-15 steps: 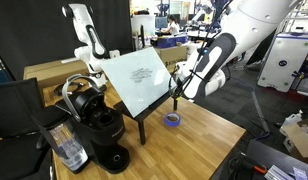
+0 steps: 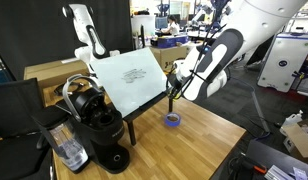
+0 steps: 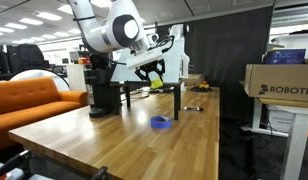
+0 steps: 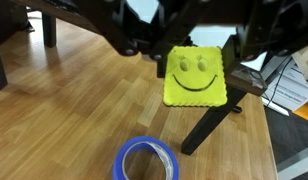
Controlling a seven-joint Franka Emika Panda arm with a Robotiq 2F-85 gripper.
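Observation:
A yellow sponge with a smiling face (image 4: 194, 80) is held at its top edge by my gripper, which is shut on it. From the second exterior view, the sponge (image 3: 156, 84) hangs above the table, just in front of the white board. The white board (image 2: 131, 78) stands tilted on dark supports, and my gripper (image 2: 175, 82) is by its right edge. Whether the sponge touches the board cannot be told. Below, a blue ring like a tape roll (image 3: 160, 122) lies flat on the wooden table (image 3: 114, 143).
A black coffee-machine-like appliance (image 2: 98, 122) occupies the table's left end in the first exterior view. A dark upright post (image 3: 177, 101) stands near the blue ring. The table's near right part is clear.
The arm and gripper have shifted slightly near the board's right edge. The blue ring has stayed in place on the table.

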